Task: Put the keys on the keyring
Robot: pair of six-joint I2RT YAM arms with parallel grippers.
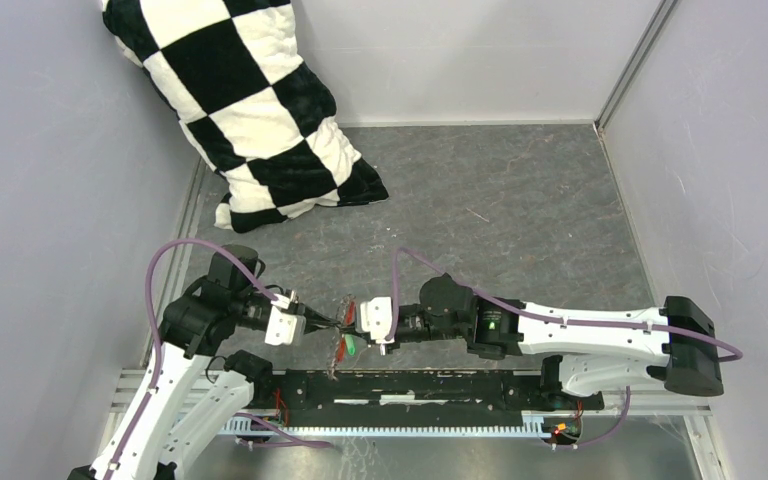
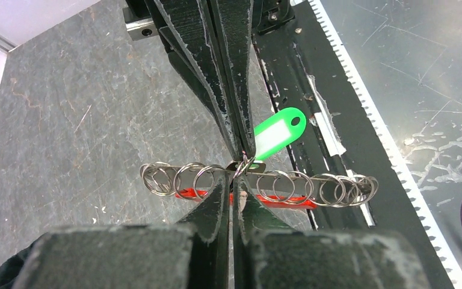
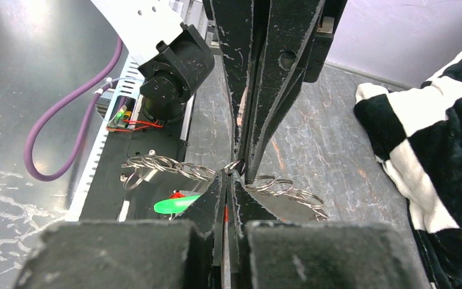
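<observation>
Both grippers meet at the middle of a keyring with several wire loops (image 2: 162, 179), seen low in the top view between the arms. A green key tag (image 2: 280, 131) with a white label hangs by it, and a red strip (image 2: 289, 201) shows below the loops. My left gripper is shut at the centre, where small metal rings show at its tips; whether it holds them is unclear. My right gripper is shut at the same spot, its fingertips meeting the left one's. What lies between either pair of fingertips is hidden.
A checkered cushion (image 1: 260, 120) fills the back left. A black rail strip (image 1: 410, 395) with purple cables and wiring runs along the front edge. Grey floor behind the arms is clear, with walls on the sides and back.
</observation>
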